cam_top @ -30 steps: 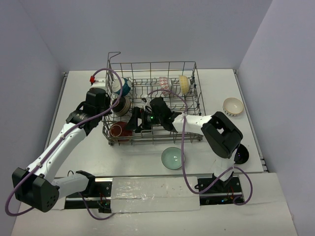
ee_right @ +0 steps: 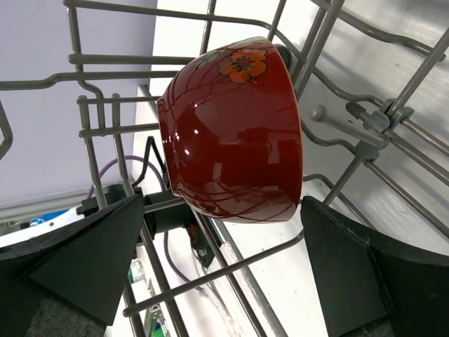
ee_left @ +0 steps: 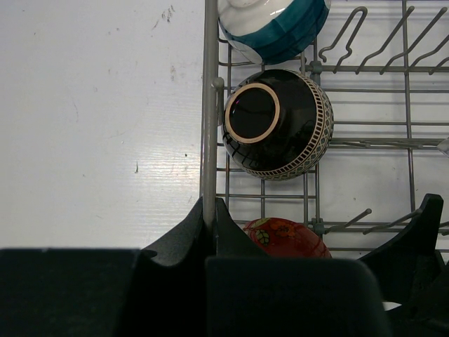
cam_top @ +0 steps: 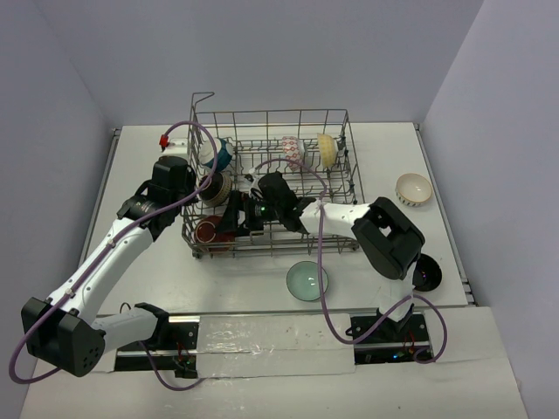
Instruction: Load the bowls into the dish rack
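My left gripper is shut on the rack's left side wire. A red bowl with painted flowers (ee_right: 235, 133) rests tilted in the front left corner of the dish rack (cam_top: 275, 248). Close to it, my right gripper stands open, with the bowl just beyond its fingers. Behind the red bowl sits a black patterned bowl (ee_left: 280, 126), on its side. Farther back along the same side is a teal and white bowl (ee_left: 284, 28). A pink patterned bowl (cam_top: 293, 152) and a yellowish bowl (cam_top: 327, 150) stand in the back row.
In front of the rack lies a green bowl (cam_top: 307, 281) on the table. A cream bowl (cam_top: 413, 188) and a black bowl (cam_top: 426, 273) are on the right side, the latter near my right arm. Clear table lies left of the rack.
The right gripper has shifted slightly to the left, closer to the red bowl. My left arm and the bowls look unmoved.
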